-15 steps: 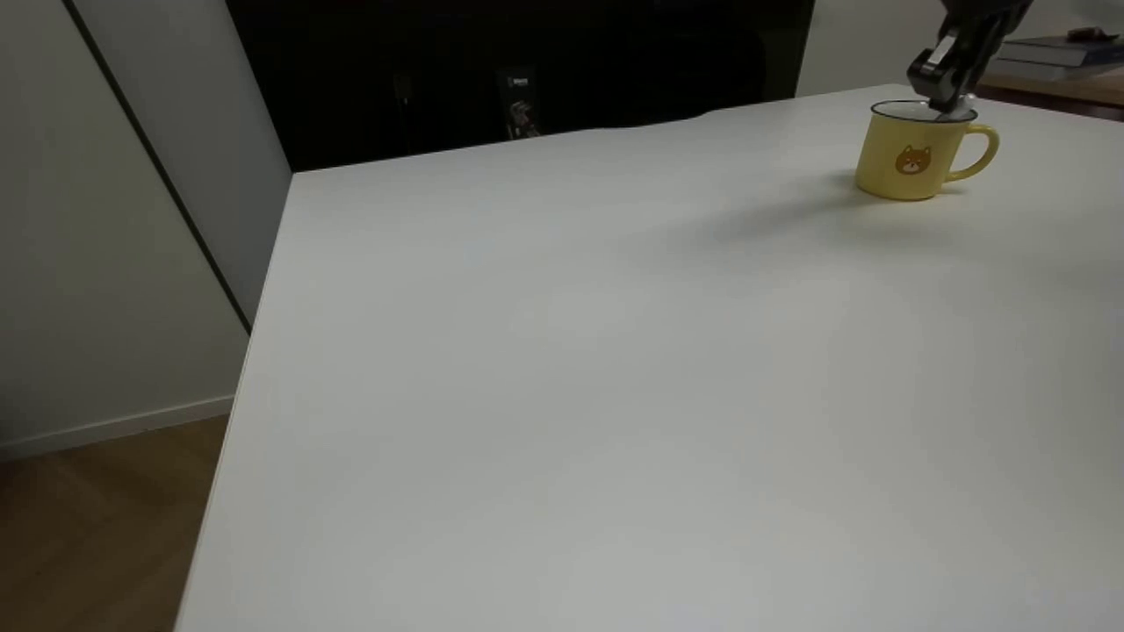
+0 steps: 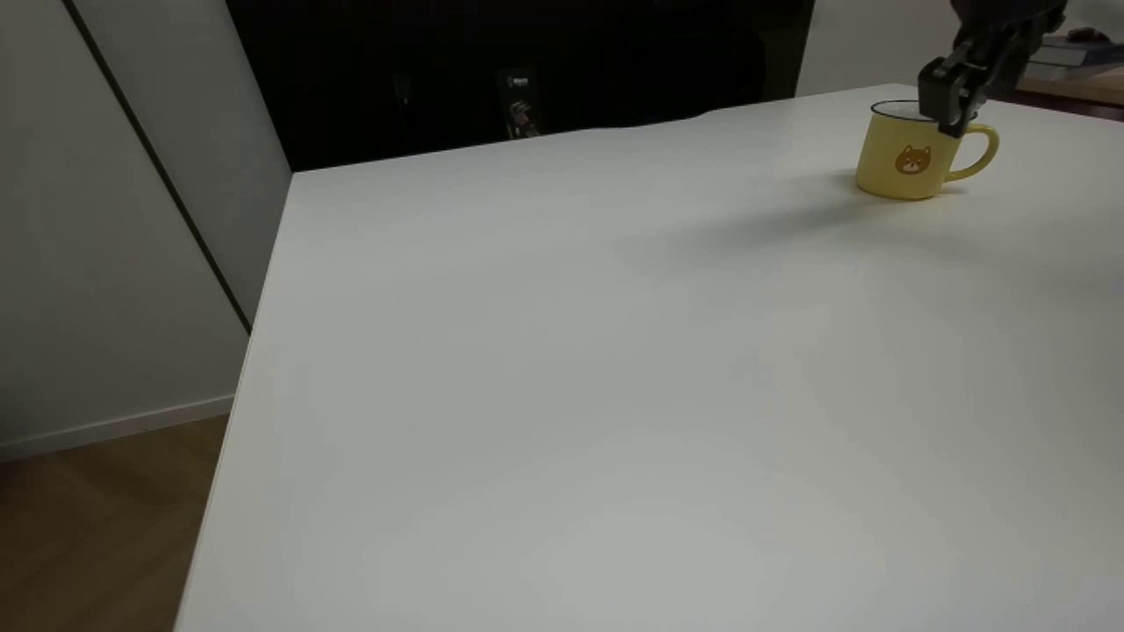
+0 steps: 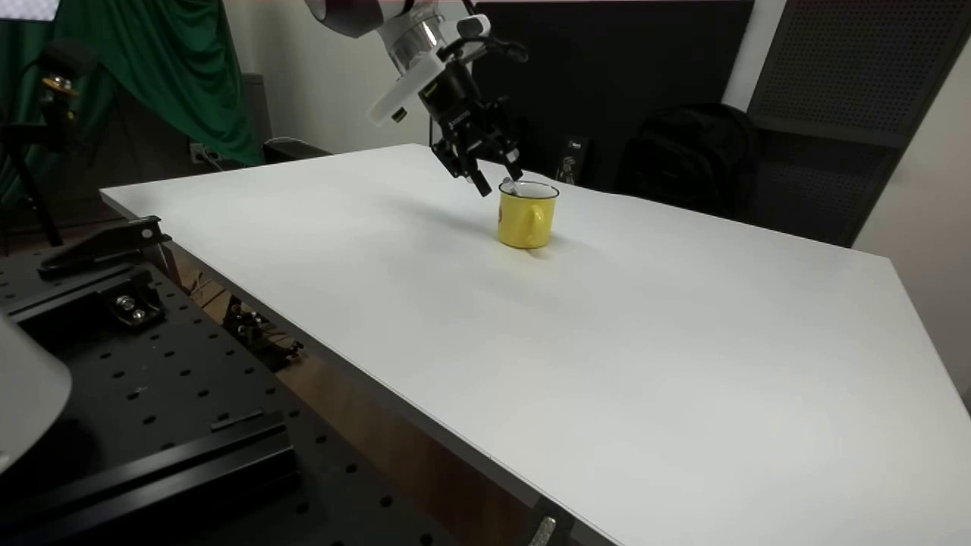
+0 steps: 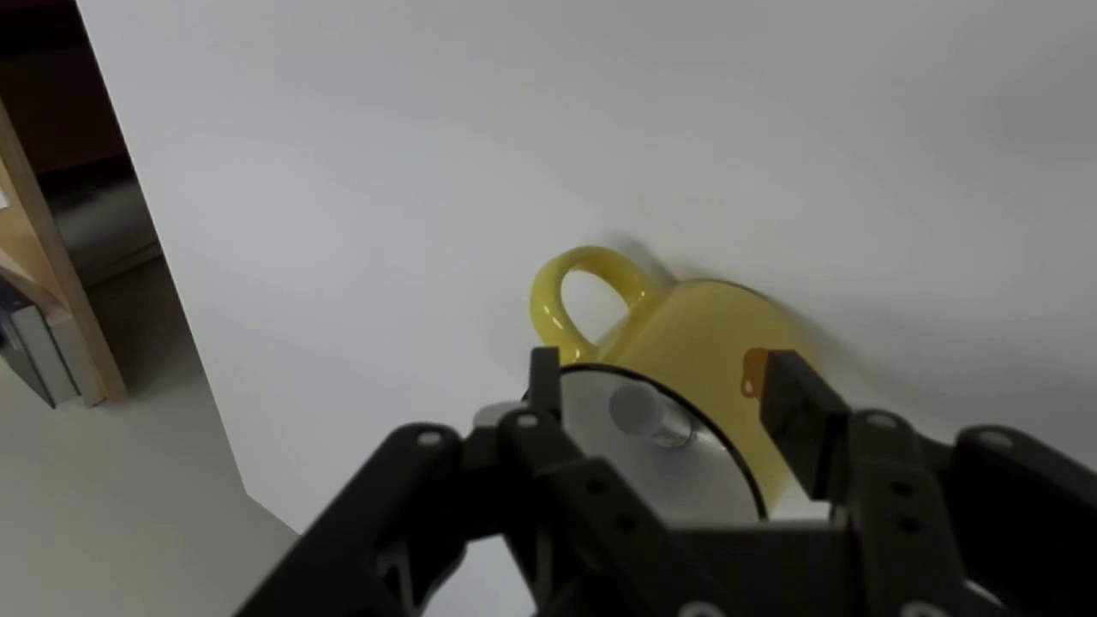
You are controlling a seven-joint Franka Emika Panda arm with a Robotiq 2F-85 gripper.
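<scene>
A yellow mug [image 2: 906, 158] with a dark rim and a bear-like face stands upright on the white table. Inside it, in the wrist view, rests a grey-white cylindrical object [image 4: 639, 411] with a shiny end. Its tip also shows at the mug's mouth in exterior view 2. My gripper [image 3: 498, 178] is tilted over the mug's rim, its fingers open. The wrist view puts one finger [image 4: 545, 382] near the handle side and the other [image 4: 789, 401] over the printed face. Nothing is gripped between them. Part of the mug's mouth is hidden behind the gripper.
Around the mug the white table [image 3: 692, 364] is wide and bare. Books [image 2: 1075, 58] lie on a wooden surface beyond the table at right. A black perforated plate [image 3: 182, 400] with metal fittings borders the table's near side in exterior view 2.
The gripper has shifted slightly to the right in exterior view 1 and its fingers stand farther apart. A finger now hangs in front of the mug's rim. The mug has stayed put.
</scene>
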